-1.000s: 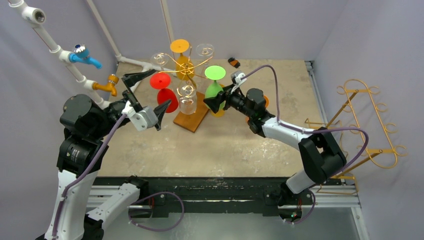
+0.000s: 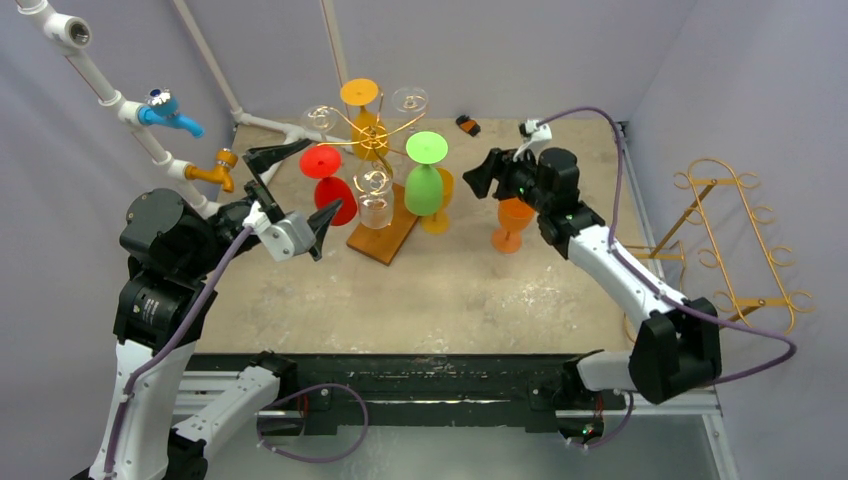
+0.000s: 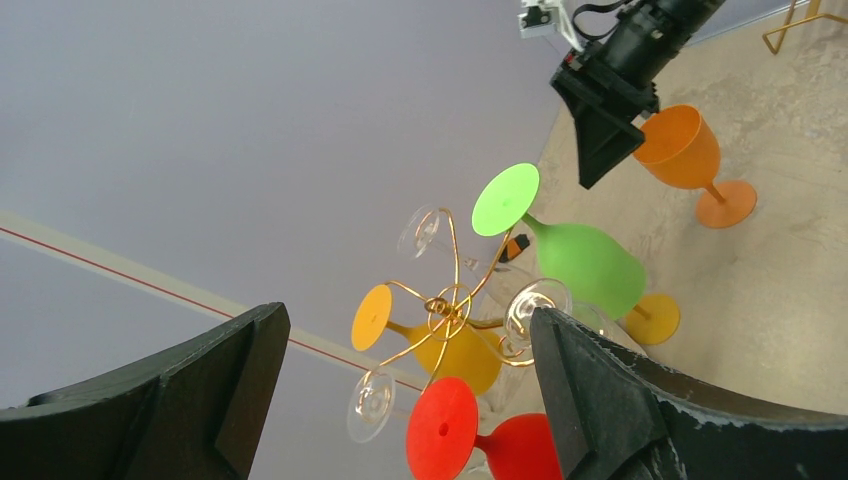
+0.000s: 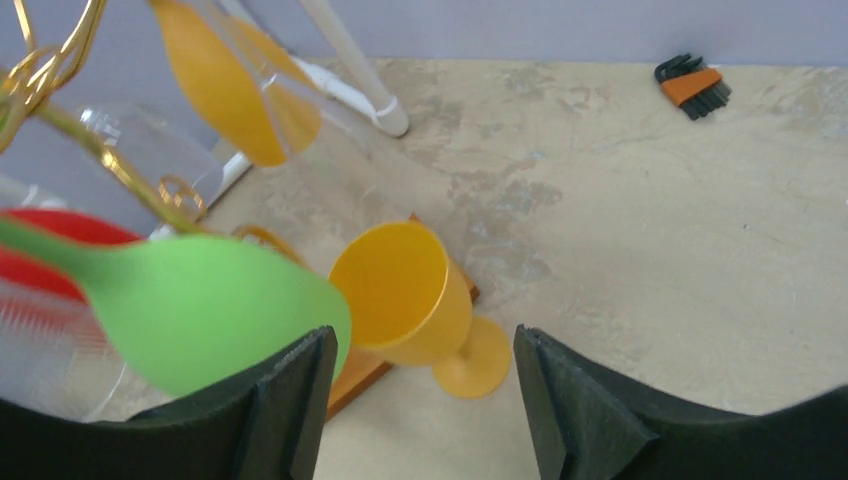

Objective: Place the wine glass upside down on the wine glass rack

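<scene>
The gold rack (image 2: 368,137) holds upside-down glasses, among them a green glass (image 2: 427,180), red glass (image 2: 338,200), yellow one and clear ones. A yellow glass (image 4: 400,290) stands upright beside the green one, and an orange glass (image 2: 515,215) stands farther right. My right gripper (image 2: 480,175) is above and between the green and orange glasses; in its wrist view its fingers are apart, nothing held, the yellow glass visible beyond them. My left gripper (image 2: 305,185) stands open and empty at the rack's left.
The rack's wooden base (image 2: 380,240) sits on the worktop (image 2: 470,310). A second gold rack (image 2: 735,240) is at the right, piping with taps at the left, and a small black-orange object (image 4: 692,85) at the back. The front worktop is clear.
My right gripper has moved from the green glass up the image and to the right, empty; that glass now hangs in the rack. The left arm is unchanged.
</scene>
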